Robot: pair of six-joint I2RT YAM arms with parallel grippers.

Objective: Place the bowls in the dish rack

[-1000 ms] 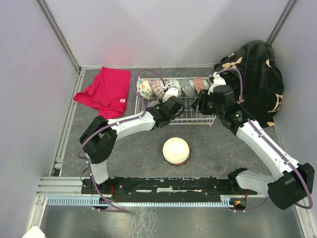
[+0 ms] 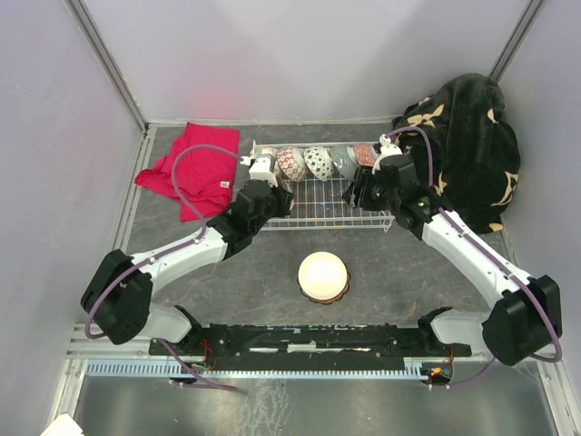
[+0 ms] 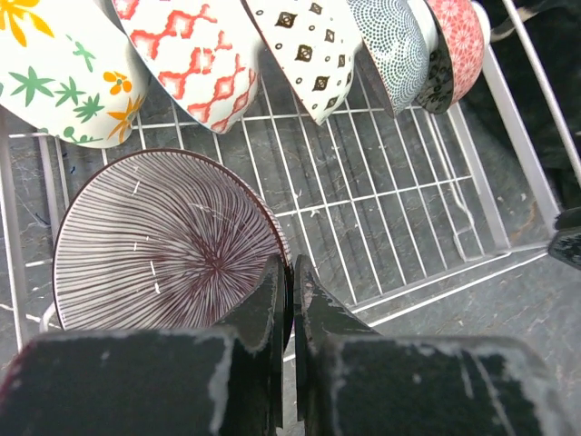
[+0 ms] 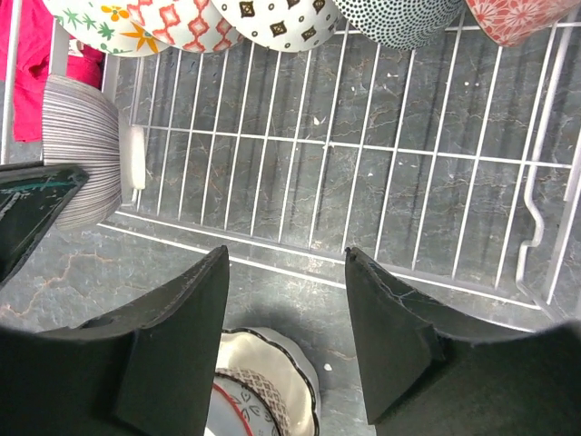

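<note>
My left gripper is shut on the rim of a brown-striped bowl (image 3: pixel 163 245), which stands tilted on its side at the left front of the white wire dish rack (image 2: pixel 327 222). Along the rack's back row lean several patterned bowls, among them a floral bowl (image 3: pixel 68 77), a red-patterned bowl (image 3: pixel 195 54), a black-and-white bowl (image 3: pixel 313 50), a blue dotted bowl (image 3: pixel 395 45) and a pink bowl (image 3: pixel 458 41). Over the rack's right part, my right gripper is part open with nothing between its fingers. A stack of bowls (image 2: pixel 322 275) sits on the table in front of the rack.
A red cloth (image 2: pixel 201 168) lies left of the rack, and a dark patterned blanket (image 2: pixel 467 150) is bunched on the right. The rack's front middle and right are empty wires. Grey table (image 2: pixel 399 272) is clear around the stack.
My left gripper has moved left along the rack with the striped bowl, to the rack's left end. The right arm has shifted only slightly.
</note>
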